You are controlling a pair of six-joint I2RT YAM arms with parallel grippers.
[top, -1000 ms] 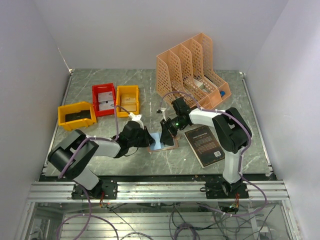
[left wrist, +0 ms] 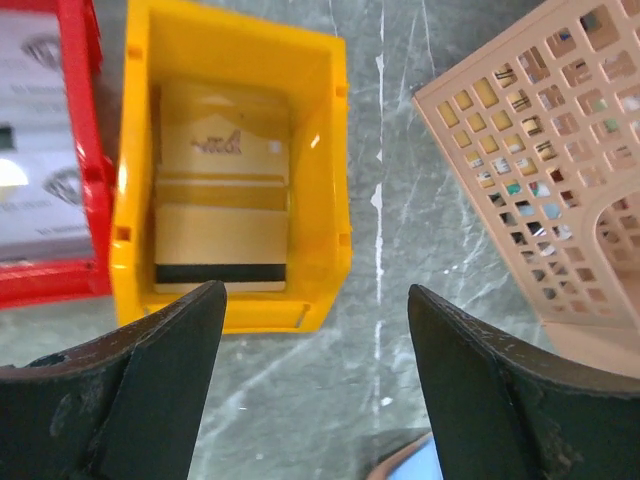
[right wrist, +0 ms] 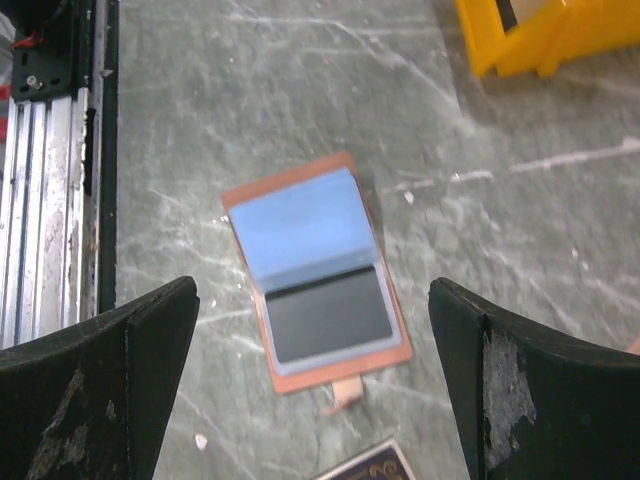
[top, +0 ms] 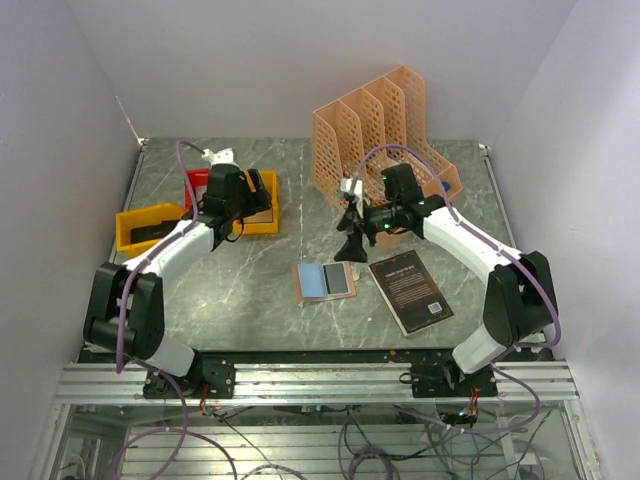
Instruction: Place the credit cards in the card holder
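Observation:
The card holder (top: 325, 282) lies spread open on the table, brown-edged, a light blue panel (right wrist: 303, 225) on one side and a dark panel (right wrist: 330, 315) on the other. Above the yellow box (top: 262, 227) at the back left hovers my left gripper, open and empty. Inside that box, the left wrist view shows pale beige cards (left wrist: 222, 232), one with a black stripe along its near edge. My right gripper is open too, above and just behind the holder, with nothing between its fingers. No card shows in either gripper.
Beside the yellow box stands a red box (left wrist: 85, 150) with whitish cards; another yellow box (top: 122, 235) holds something black. A peach perforated rack (top: 325, 150) fills the back right. A dark book (top: 410, 290) lies right of the holder. The front left table is clear.
Both grippers were down at the holder a second ago. The left has moved back and left to over the yellow box; the right has lifted and shifted slightly back and right. The holder stays open.

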